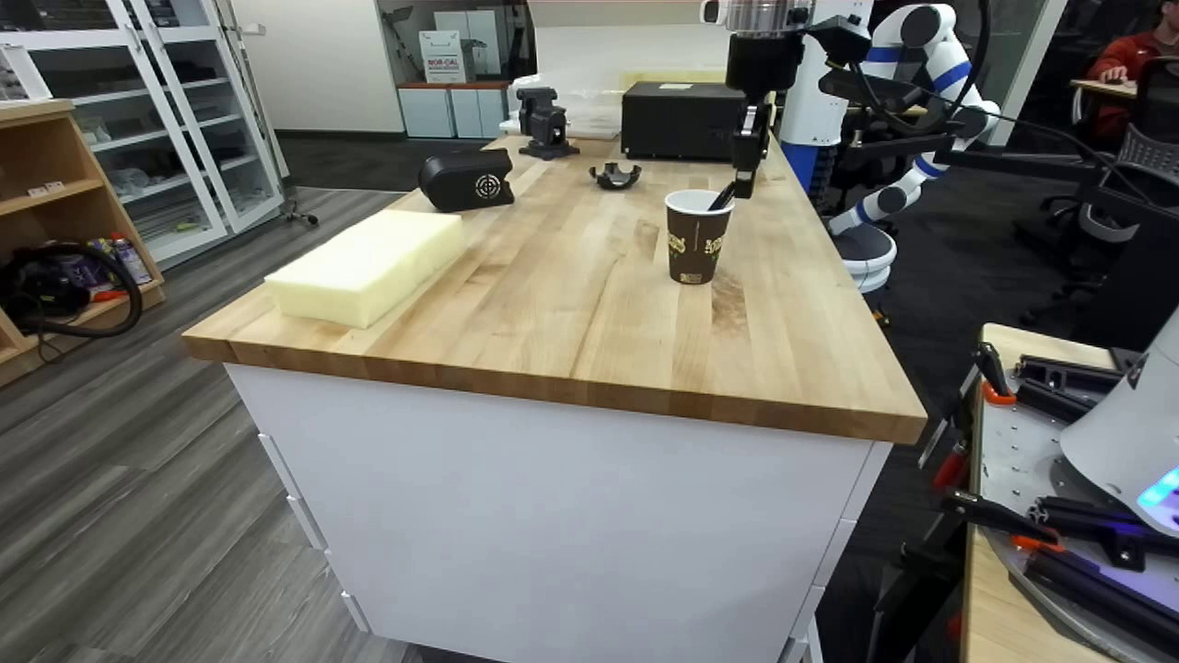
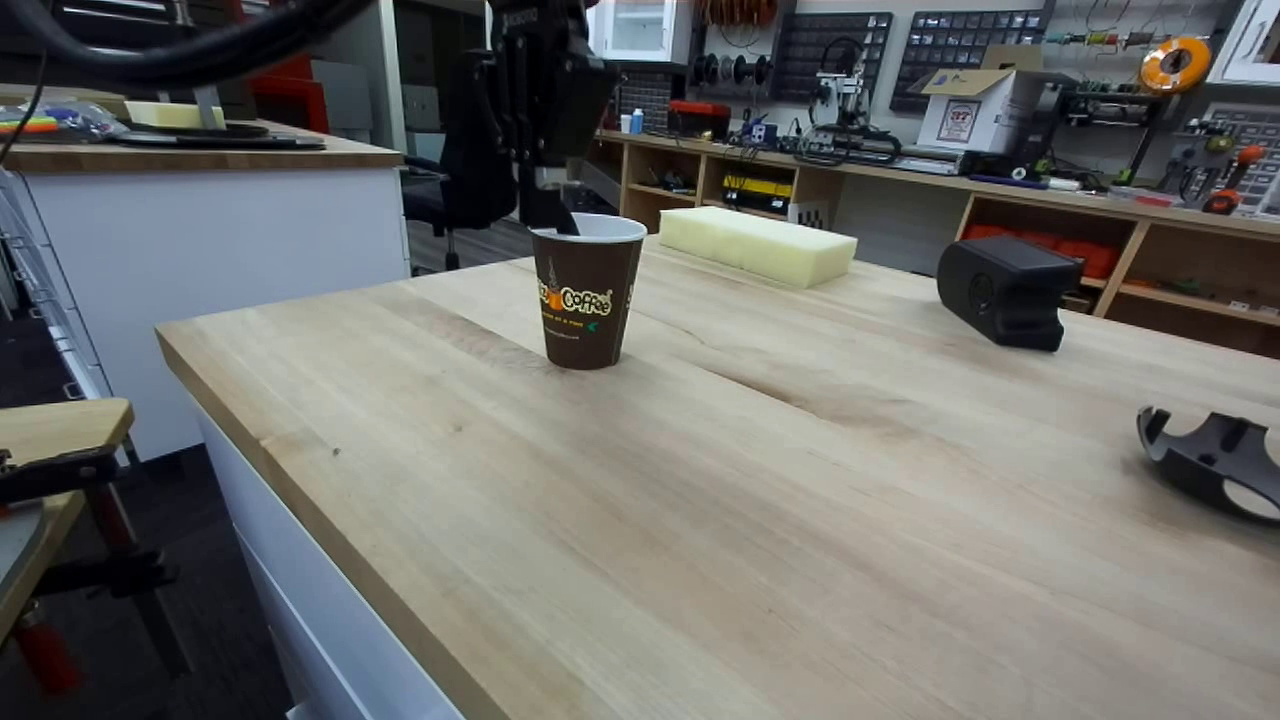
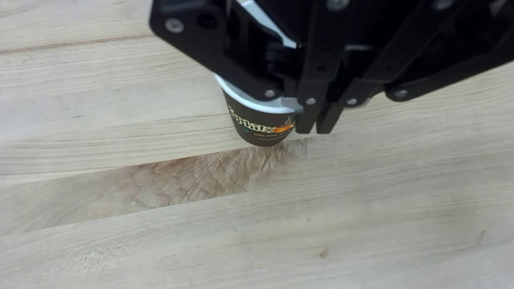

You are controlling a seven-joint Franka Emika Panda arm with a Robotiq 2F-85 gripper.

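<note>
A brown paper coffee cup point(image 1: 696, 245) with a white rim stands upright near the right edge of the wooden table. Beside its rim, my black gripper points down with its fingertips drawn nearly together. In the wrist view the cup point(image 3: 260, 126) is left of the fingertips and partly covered by the gripper's links. A slender dark piece point(image 1: 724, 197) slants into the cup's mouth, also seen in the second exterior view; whether it is a finger or a separate object is unclear. What lies between the fingers cannot be made out.
A pale yellow foam block point(image 1: 370, 265) rests at the table's left. A black speaker-like object point(image 1: 466, 180), a curved black bracket point(image 1: 614, 176) and a black box point(image 1: 682, 120) stand farther back. Bare wooden table point(image 1: 575, 331) lies in front of the cup.
</note>
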